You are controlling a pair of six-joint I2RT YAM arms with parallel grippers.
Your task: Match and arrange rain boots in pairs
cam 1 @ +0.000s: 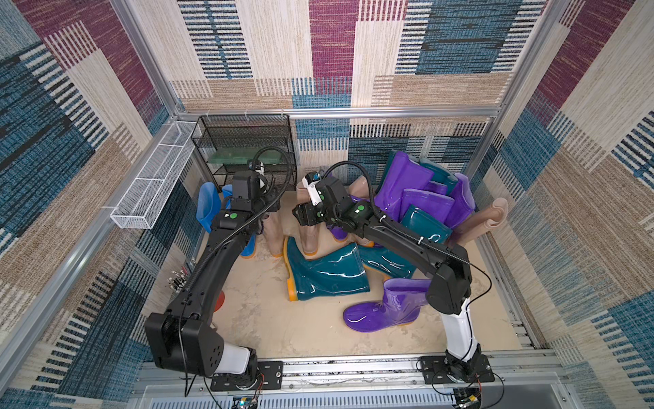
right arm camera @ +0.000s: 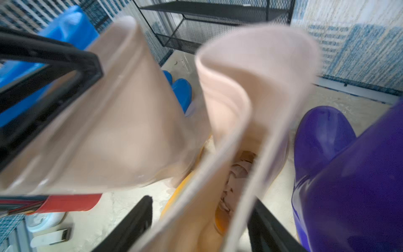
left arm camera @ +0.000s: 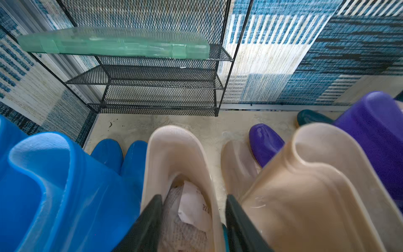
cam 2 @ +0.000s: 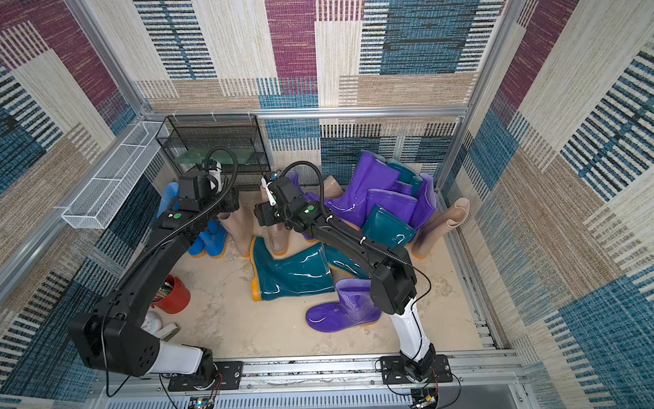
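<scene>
Two beige boots stand upright near the middle back. My left gripper is open, its fingers apart on either side of the left beige boot (left arm camera: pixel 176 142). In the right wrist view my right gripper has its fingers spread, with the blurred shaft of the right beige boot (right arm camera: pixel 260 46) between them. A pair of blue boots (left arm camera: pixel 46 176) stands at the left. A teal boot (cam 1: pixel 327 272) lies and a purple boot (cam 1: pixel 388 306) stands upright on the floor in front. More purple boots (cam 1: pixel 425 204) are bunched at the back right.
Behind stands a black mesh rack (cam 1: pixel 245 136) with a green case on it. At the far right leans another beige boot (cam 2: pixel 442 225). A red pot (cam 2: pixel 173 293) sits at the front left. The floor at front centre has a purple boot on it.
</scene>
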